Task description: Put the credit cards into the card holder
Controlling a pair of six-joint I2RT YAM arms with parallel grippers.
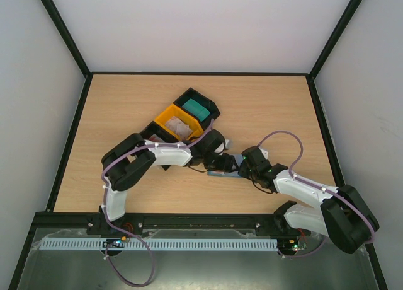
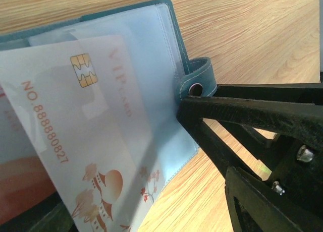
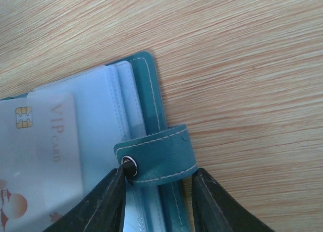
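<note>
A teal card holder [image 1: 219, 173] with pale sleeves lies on the table [image 1: 271, 107]. In the left wrist view a white VIP card [image 2: 101, 131] lies on its sleeve, and my left gripper is over the holder's snap-strap end; whether it holds anything is unclear. In the right wrist view the snap strap [image 3: 161, 154] of the card holder [image 3: 86, 75] sits between or just beyond the part-open fingertips of my right gripper, beside the VIP card [image 3: 40, 156].
Black and orange bins [image 1: 170, 118] stand behind the left arm, one with a teal item, one with pale items. The back right of the wooden table is clear.
</note>
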